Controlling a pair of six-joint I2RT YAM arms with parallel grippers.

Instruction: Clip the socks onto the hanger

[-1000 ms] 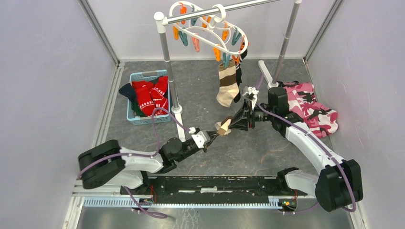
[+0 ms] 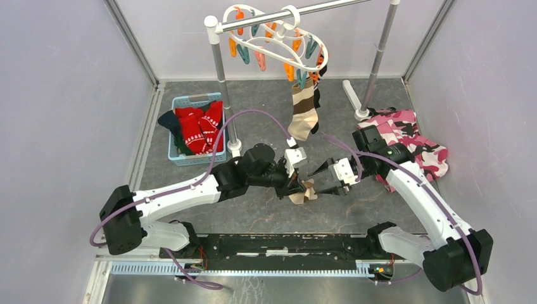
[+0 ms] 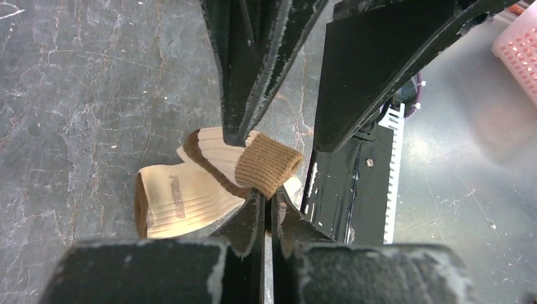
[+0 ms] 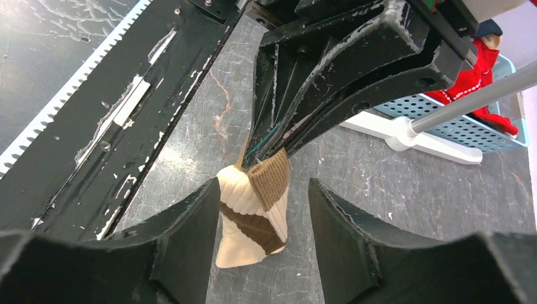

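Observation:
A brown and cream striped sock [image 3: 190, 193] hangs from my left gripper [image 2: 300, 183], which is shut on its ribbed brown cuff [image 3: 269, 161]. In the right wrist view the sock [image 4: 253, 215] dangles folded between my right gripper's spread fingers, farther off and untouched as far as I can tell. My right gripper [image 2: 323, 180] stands open just right of the sock. The white oval hanger [image 2: 316, 68] hangs from the rail with several orange, teal and pink clips. A matching striped sock [image 2: 304, 109] is clipped at its right end, a dark sock [image 2: 316, 101] partly hidden behind it.
Red and dark socks [image 2: 201, 126] lie in a light blue basket [image 2: 226, 156] at the left. A pink camouflage cloth [image 2: 411, 136] is heaped at the right. Metal rack posts [image 2: 377, 60] flank the hanger; the middle floor is clear.
The right gripper was close at the sock and is now further to the right with its fingers spread. My left gripper moved toward the front and right, carrying the sock. The hanger stays put.

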